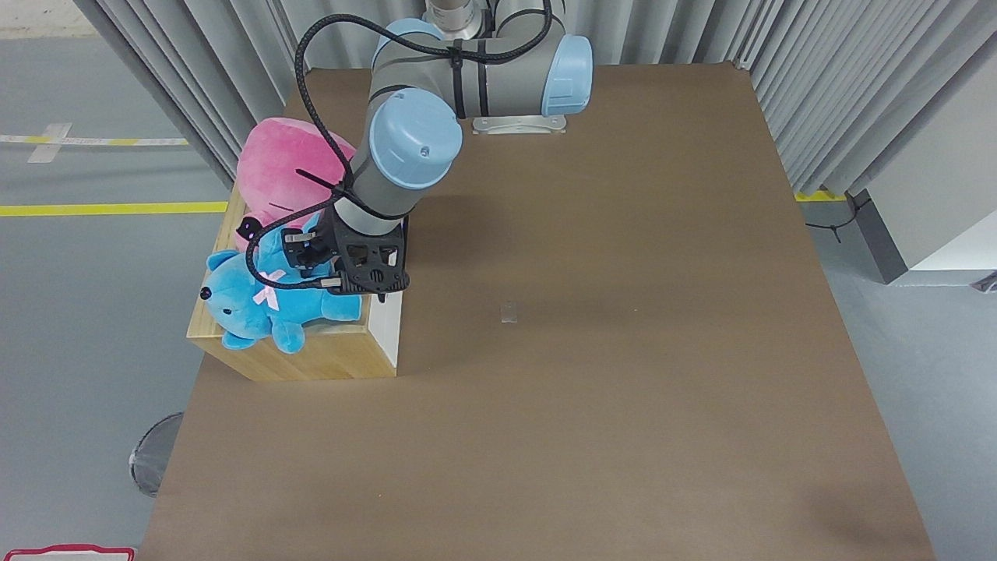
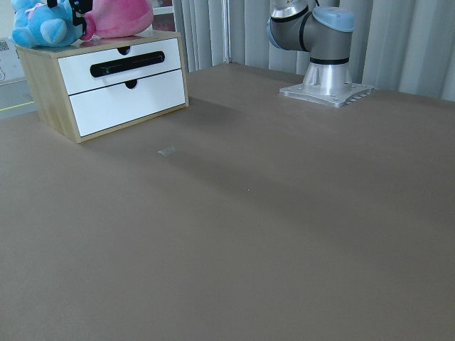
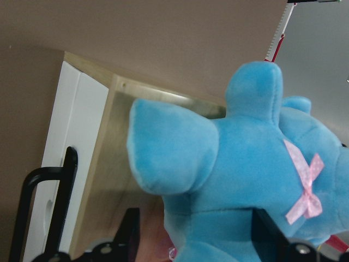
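Observation:
A blue plush bear [image 1: 243,304] with a pink bow lies on a wooden two-drawer cabinet [image 1: 327,360] with white fronts, beside a pink plush toy [image 1: 285,164]. My black gripper is over the bear, low at its body. In the wrist view its fingers are apart, the right one against the bear's blue fabric, the left over bare wood; whether it grips anything is not clear. In the camera left view the cabinet [image 2: 126,99] shows both drawers shut, and the gripper is mostly cut off at the top.
The brown table [image 1: 635,374] is clear apart from a small transparent patch [image 1: 509,313]. The cabinet stands at the table's left edge, with floor beyond. The arm's base plate [image 2: 327,96] is at the back of the table.

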